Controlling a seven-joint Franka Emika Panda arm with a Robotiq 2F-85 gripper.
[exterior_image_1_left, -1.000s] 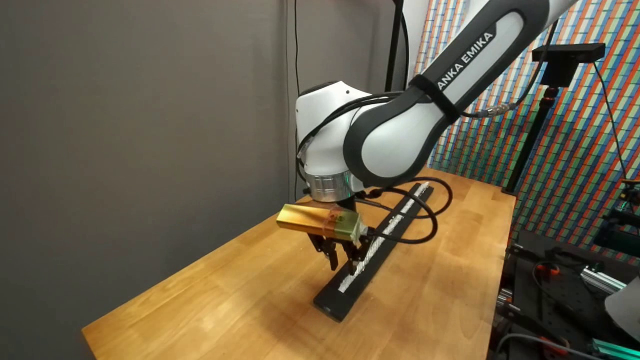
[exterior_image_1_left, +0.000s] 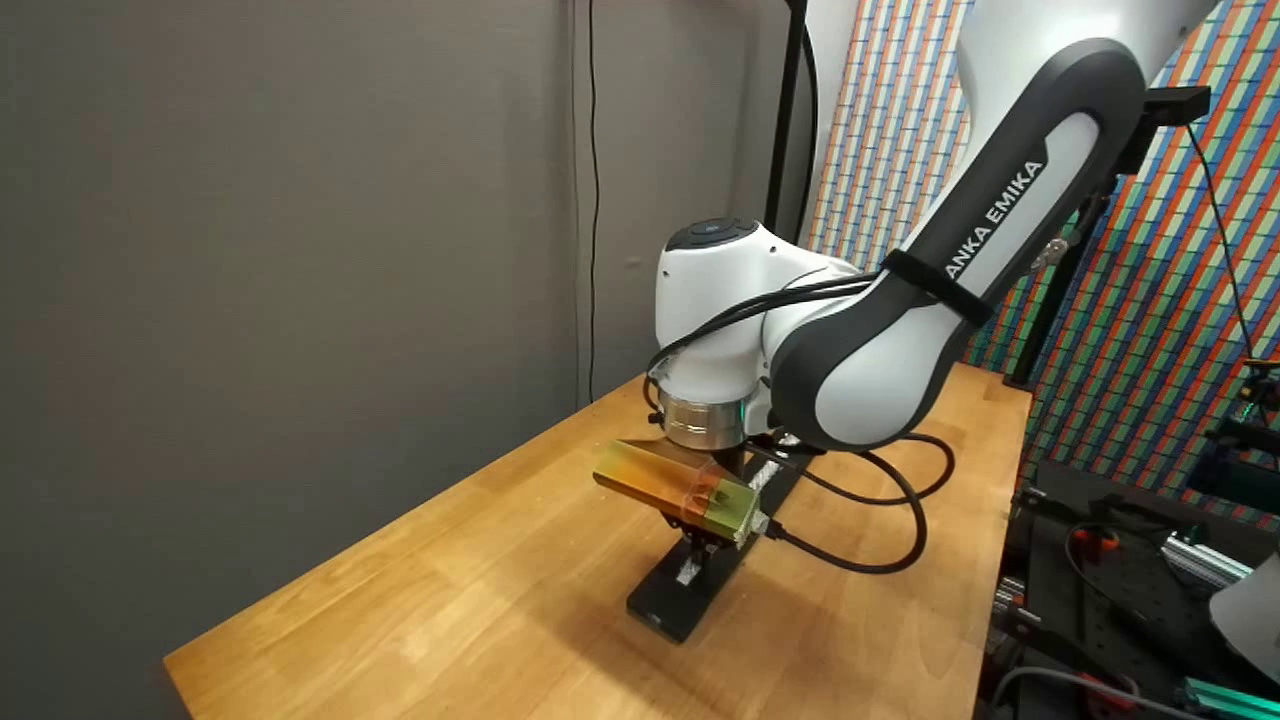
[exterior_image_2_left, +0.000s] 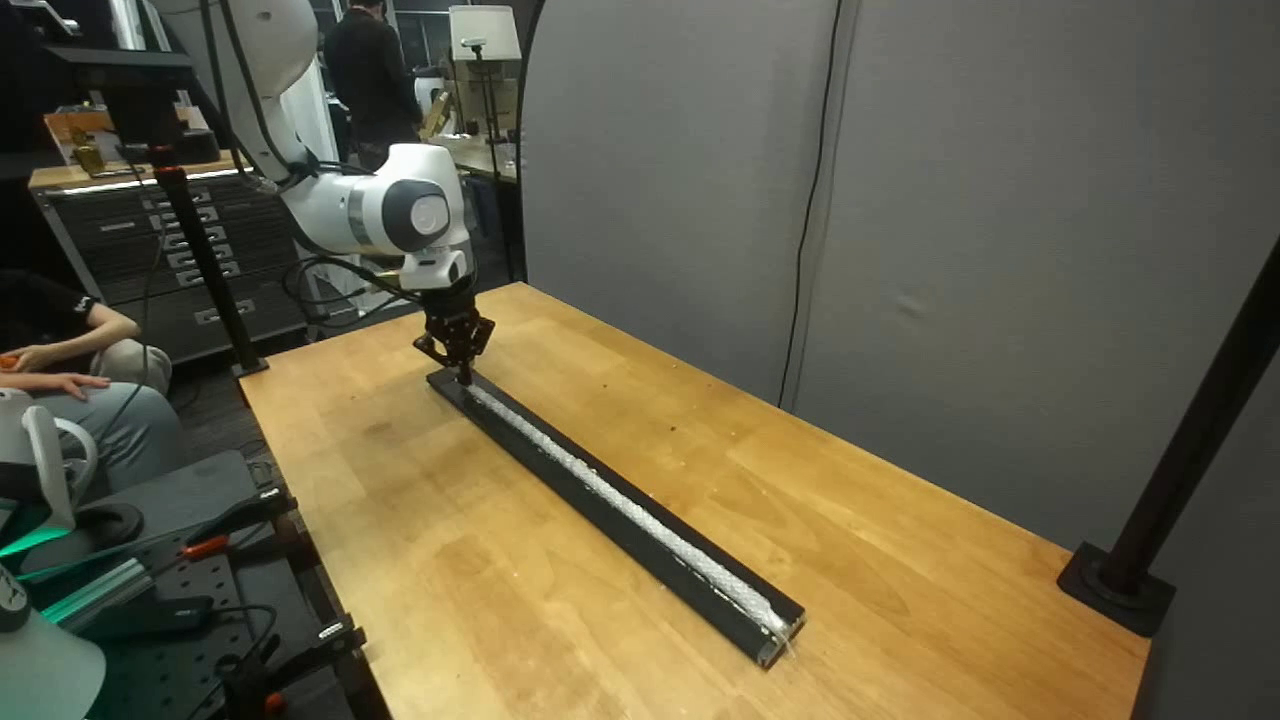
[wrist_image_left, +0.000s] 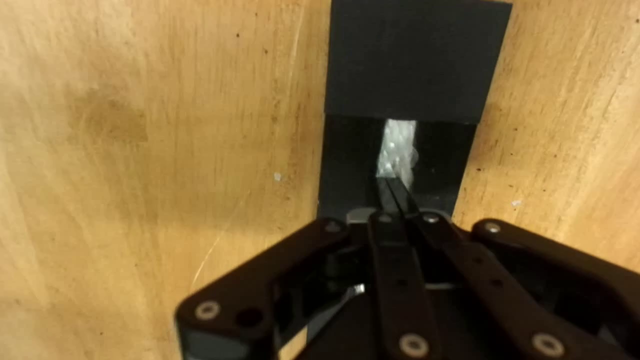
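A long black channel (exterior_image_2_left: 708, 612) lies on the wooden table, with a white braided strip (exterior_image_2_left: 588, 476) along its middle. At the channel's plain black end, my gripper points down onto the strip's tip. Its slim fingertips are together, right at the white braid (wrist_image_left: 396, 147) in the wrist view; whether any of the braid is pinched between them is hidden. From the second exterior view, the gripper (exterior_image_2_left: 465, 374) reaches down to the channel's far end. The first exterior view has the camera housing and arm covering much of the strip.
Bare tabletop (exterior_image_2_left: 480, 576) surrounds the channel on both sides. A black stand (exterior_image_2_left: 1116, 586) is at the table's right corner in the second exterior view. A dark cable (exterior_image_1_left: 921, 516) loops beside the arm. People sit and stand beyond the table.
My arm has come down toward the channel's near end and a little to the right in the first exterior view. The fingers, apart a second ago, are now together.
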